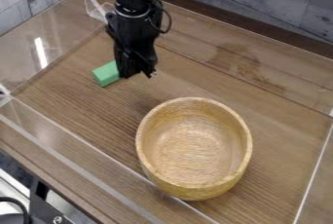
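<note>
My black gripper (123, 68) hangs low over the left middle of the wooden table, right beside a small green block (107, 75). The fingers look close together; whether anything is between them is hard to tell, and the gripper partly covers the block's right side. A large tan oval bowl (194, 148) sits at the front right, apart from both.
The wooden table (235, 53) is clear at the back right and in the middle. A clear plastic item (99, 6) lies near the top left edge. The table's edge runs along the lower left.
</note>
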